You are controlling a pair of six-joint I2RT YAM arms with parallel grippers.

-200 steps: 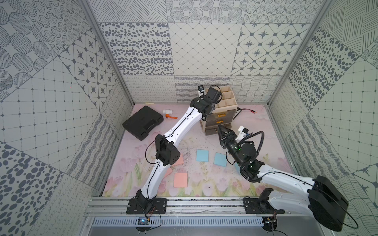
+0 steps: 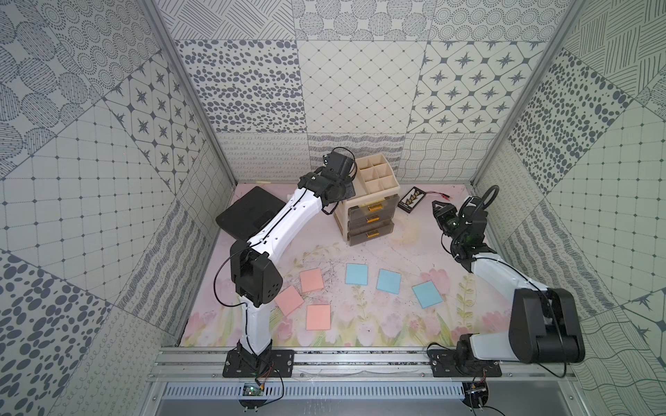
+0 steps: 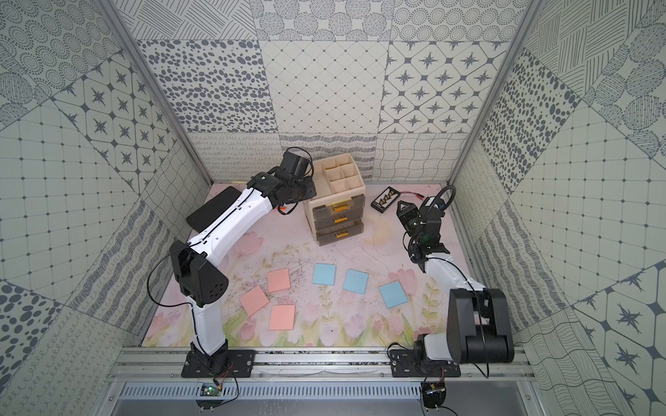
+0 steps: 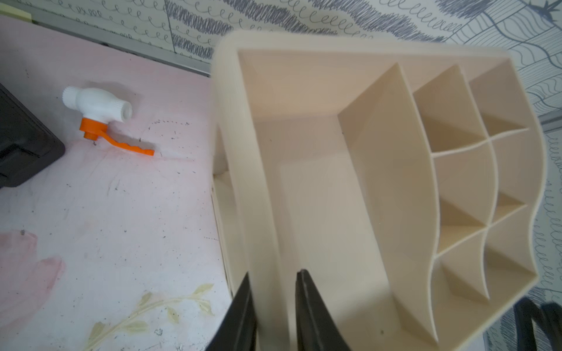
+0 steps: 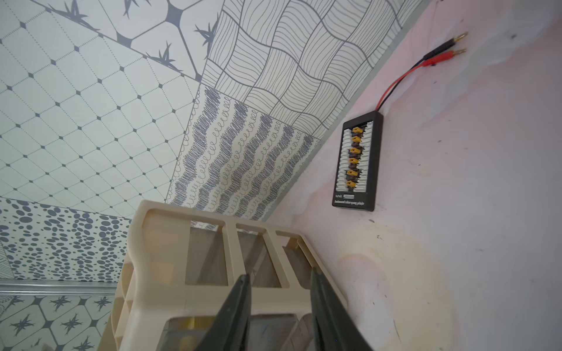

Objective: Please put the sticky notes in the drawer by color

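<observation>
The beige drawer organizer (image 2: pixel 374 218) stands at the back, dark drawers with yellow handles facing front. My left gripper is shut on the rim of its left side wall (image 4: pixel 260 234), as the left wrist view shows. My right gripper (image 2: pixel 440 209) is held apart to the right of the organizer, part open, nothing between its fingers. Three pink sticky notes lie front left, one of them nearest the front (image 2: pixel 318 317). Farther right lie three blue notes: a left one (image 2: pixel 356 274), a middle one (image 2: pixel 388 280) and a right one (image 2: pixel 426 294).
A black case (image 2: pixel 251 216) lies at the left, with a white and orange tool (image 4: pixel 100 106) between it and the organizer. Behind the right gripper rests a black connector board (image 5: pixel 358 161) with red and black leads. The middle front of the table is clear.
The organizer has shifted left and slightly turned, along with my left gripper. My right gripper has moved right, away from the organizer's front, and further back. The connector board is now uncovered.
</observation>
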